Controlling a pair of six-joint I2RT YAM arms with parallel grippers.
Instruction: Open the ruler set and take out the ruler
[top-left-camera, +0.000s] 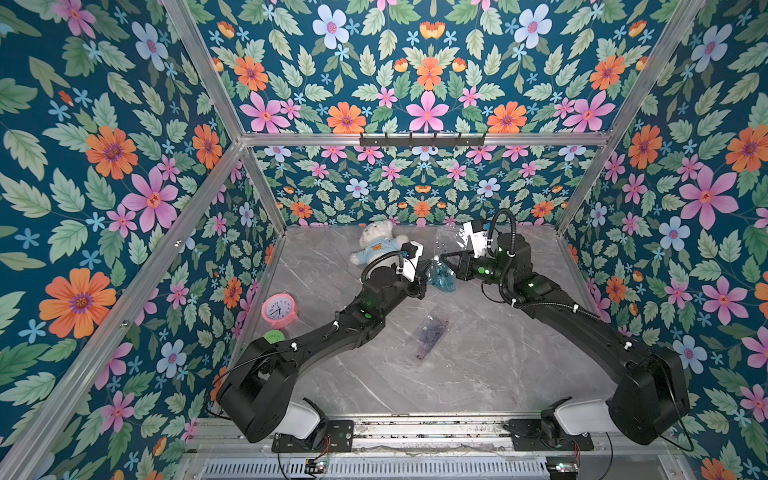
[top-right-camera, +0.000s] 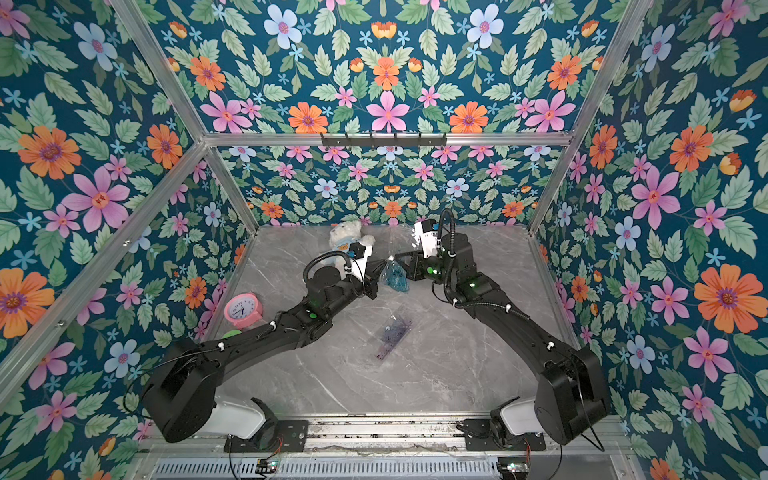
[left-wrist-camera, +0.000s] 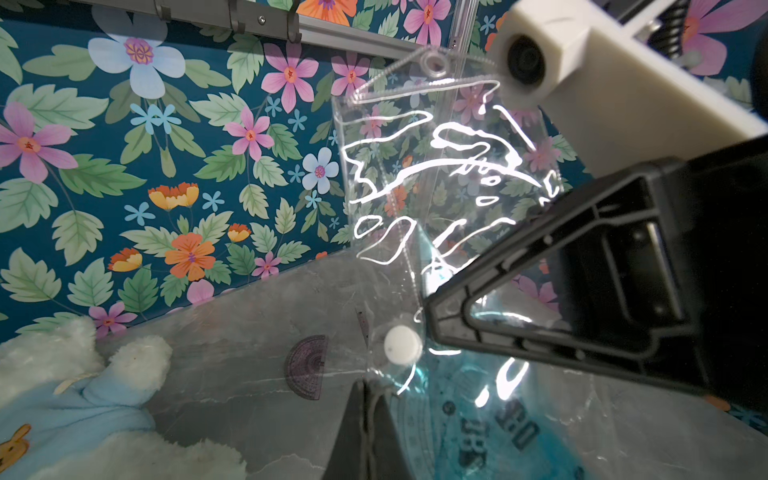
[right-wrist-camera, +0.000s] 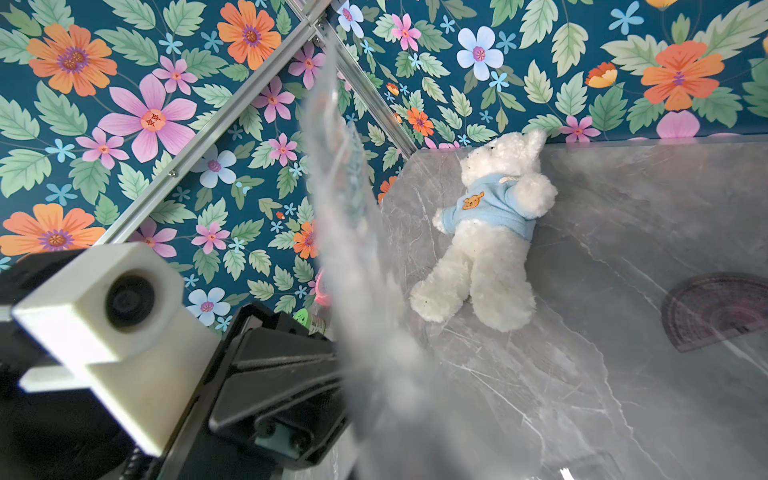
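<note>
A clear plastic pouch with a teal lower part and a white snap (left-wrist-camera: 403, 345) stands raised between my two grippers at the back centre (top-left-camera: 441, 274). My left gripper (top-left-camera: 424, 278) is shut at the pouch's side; in the left wrist view its finger sits low beside the snap. My right gripper (top-right-camera: 400, 264) is shut on the other side, its dark finger crossing the pouch in the left wrist view. Which fingers pinch the thin plastic is hard to tell. A purple protractor (right-wrist-camera: 714, 308) lies on the table behind. A purplish transparent item (top-left-camera: 432, 337) lies at front centre.
A white teddy bear in a blue shirt (right-wrist-camera: 488, 208) lies at the back left. A pink clock (top-left-camera: 279, 309) and a green object (top-left-camera: 273, 336) are at the left edge. The table's right side is clear apart from my arm.
</note>
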